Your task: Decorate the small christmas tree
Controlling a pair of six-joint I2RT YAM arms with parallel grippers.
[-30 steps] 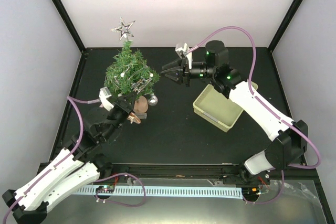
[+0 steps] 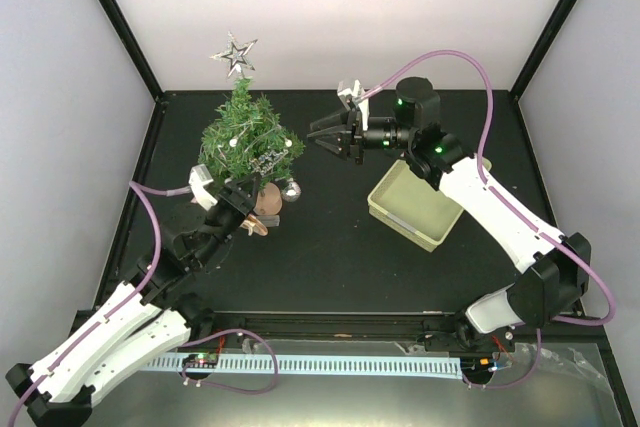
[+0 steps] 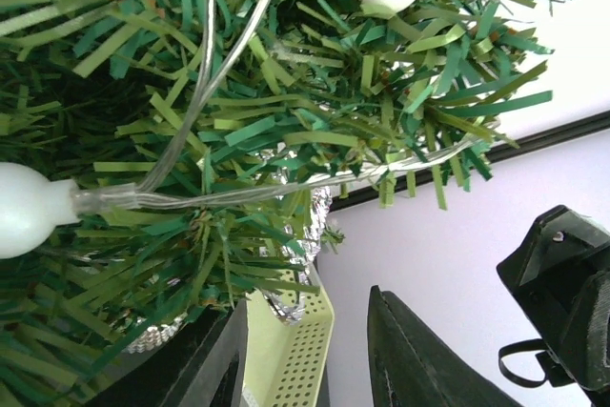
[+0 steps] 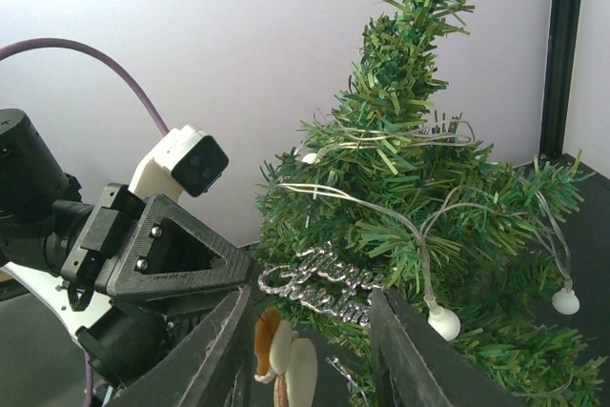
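The small green tree (image 2: pixel 240 140) stands at the left of the table, a silver star (image 2: pixel 235 54) on its tip. White bulbs (image 4: pixel 444 322) on a clear wire hang round it. A silver ornament (image 4: pixel 322 283) sits at the branches by my left gripper, and a silver ball (image 2: pixel 291 190) hangs low on the right side. My left gripper (image 2: pixel 258 185) is at the tree's lower front, part open; in its wrist view nothing clear shows between the fingertips. My right gripper (image 2: pixel 330 139) stands part open and empty, right of the tree and apart from it.
A pale yellow basket (image 2: pixel 418 209) stands under the right arm, its inside mostly bare where visible. The middle of the black table (image 2: pixel 320 257) is free. Walls close in at the back and sides.
Very little differs in the top view: the arms have shifted only slightly. The tree and basket stay where they were.
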